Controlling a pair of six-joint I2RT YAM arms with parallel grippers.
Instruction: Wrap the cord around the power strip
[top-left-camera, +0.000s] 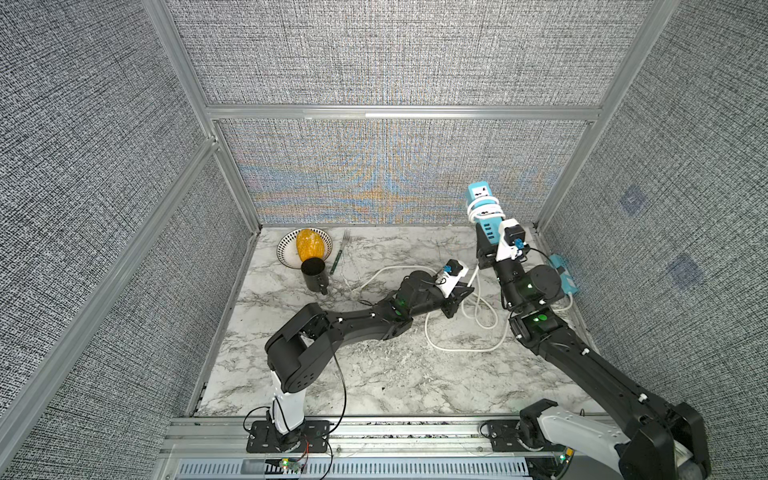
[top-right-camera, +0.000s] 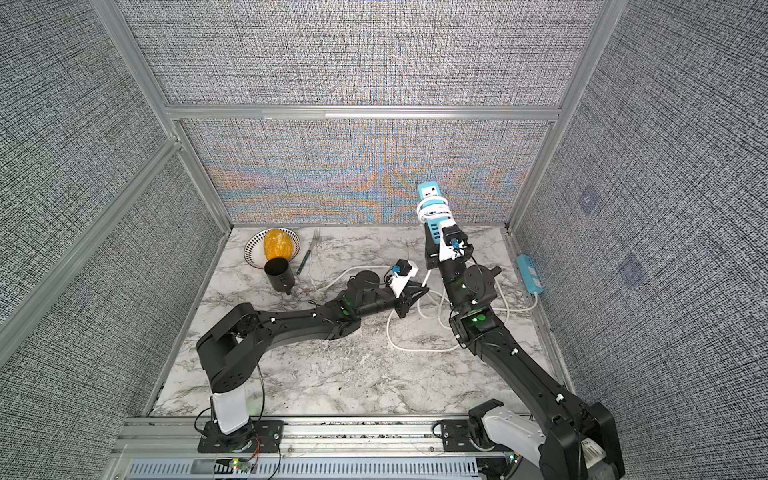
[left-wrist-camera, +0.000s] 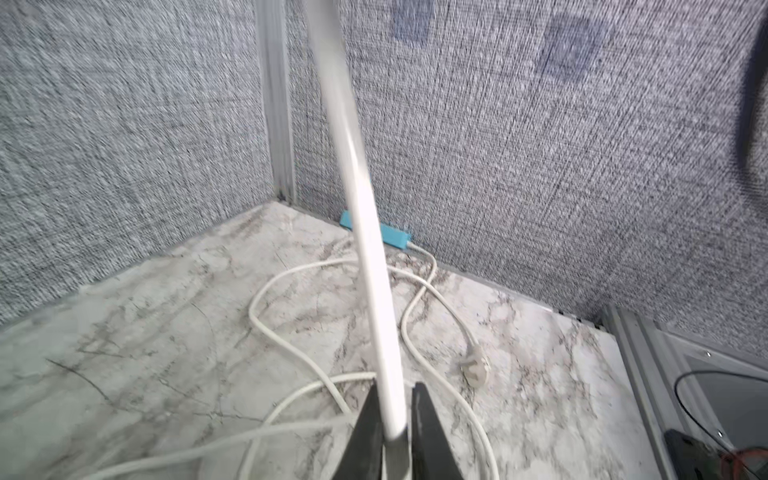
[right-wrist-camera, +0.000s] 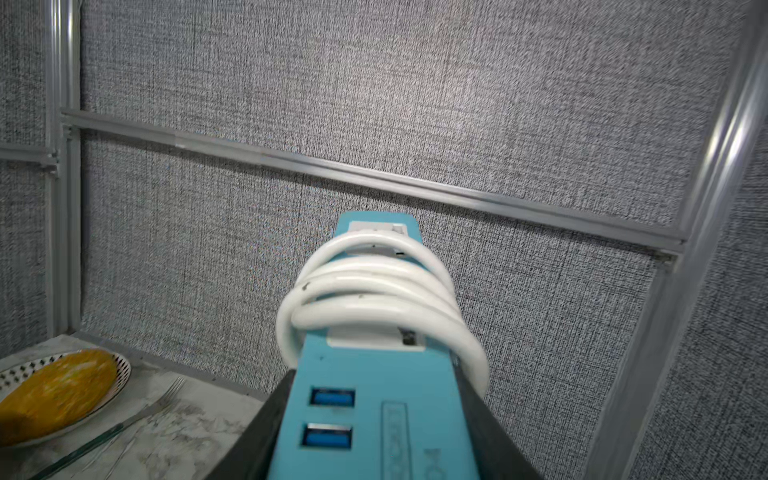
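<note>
My right gripper is shut on the light-blue power strip (right-wrist-camera: 376, 364), fingers along both sides of its near part. In the top left view the power strip (top-left-camera: 478, 192) is held up toward the back wall. Several white cord loops (right-wrist-camera: 376, 296) circle its middle. Lower and to the left, my left gripper (top-left-camera: 465, 297) has the white cord (left-wrist-camera: 368, 232) passing between its close-set fingers (left-wrist-camera: 436, 436); whether they pinch it I cannot tell. From there the cord rises steeply in the left wrist view. More cord (top-left-camera: 464, 350) lies loose on the table.
Against the right wall stands a second blue block (top-left-camera: 563, 274) with its own white cable; a white plug (left-wrist-camera: 476, 368) lies nearby. At the back left are a bowl (top-left-camera: 281, 254) with a yellow item, a black mug (top-left-camera: 315, 276) and a fork (top-left-camera: 339, 254). The front table is clear.
</note>
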